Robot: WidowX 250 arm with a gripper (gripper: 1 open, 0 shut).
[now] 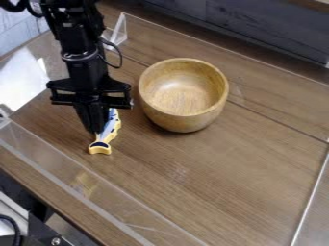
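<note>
A small yellow and blue object [103,146] lies on the wooden table at the left of the camera view. My black gripper [99,127] is lowered onto its upper part, with the fingers close together around it, partly hiding it. The exact contact is small and dark.
A round wooden bowl [183,94] stands just right of the gripper. The wooden table [232,173] is clear at the right and front. A dark wall edge runs along the back, and clear panels border the left and front.
</note>
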